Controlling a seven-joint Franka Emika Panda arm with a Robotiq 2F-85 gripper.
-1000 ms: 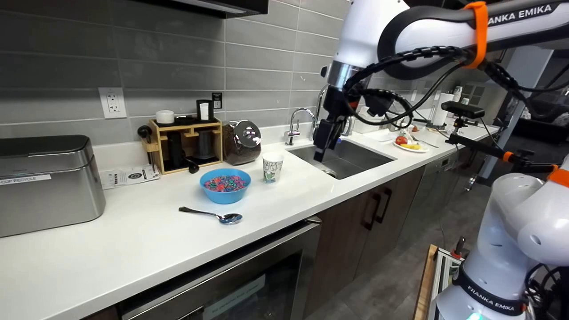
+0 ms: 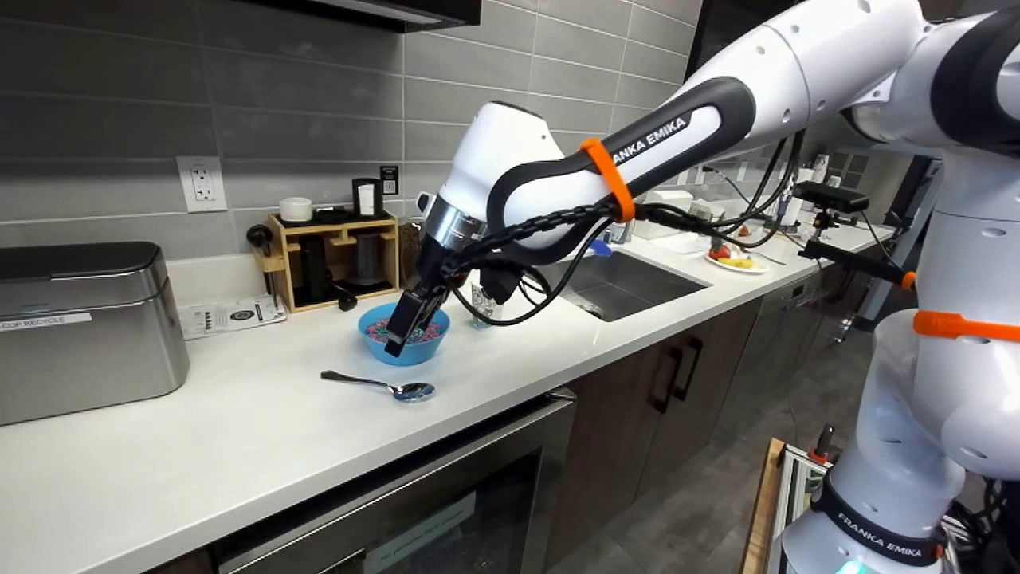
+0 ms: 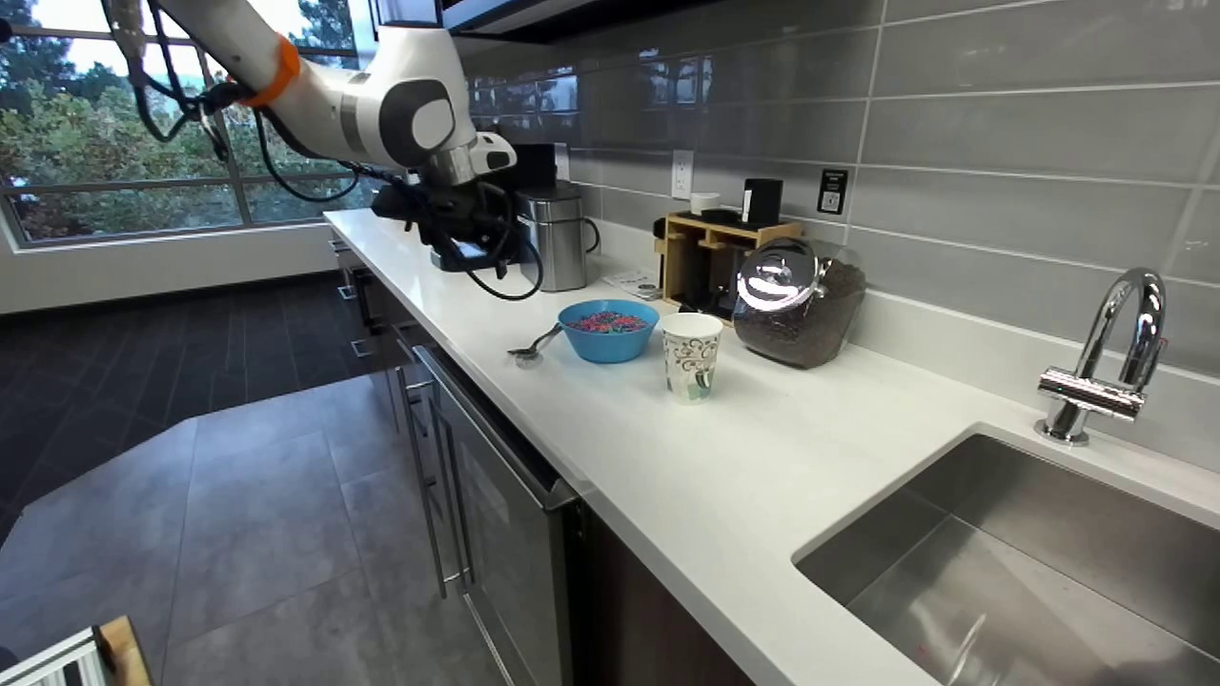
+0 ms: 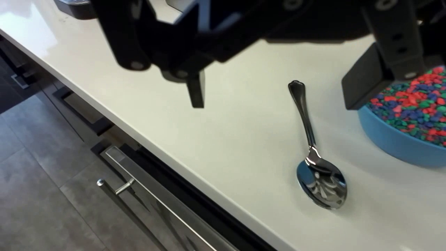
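A metal spoon (image 4: 321,184) lies bowl-down or bowl-up, I cannot tell which, on the white counter; in exterior view 1 the same spoon (image 2: 411,391) is in front of the blue bowl (image 2: 409,354). Small red, green and blue pieces fill that bowl (image 4: 401,144), which sits at the right of the wrist view. My gripper stands open above the counter, its fingers (image 4: 368,79) wide apart and nothing between them. From exterior view 1 the gripper (image 2: 408,330) covers part of the bowl. A patterned paper cup (image 3: 692,360) stands beside the bowl.
A glass jar (image 3: 801,303) and a wooden rack (image 3: 675,263) line the wall. The steel bin (image 2: 91,335) occupies the left end, and the sink (image 2: 626,284) opens to the right. Bare counter lies between bin and spoon. The front edge is close to the spoon.
My arm has swung left, from over the sink to the area of the bowl and spoon. Spoon, bowl and cup have stayed where they were.
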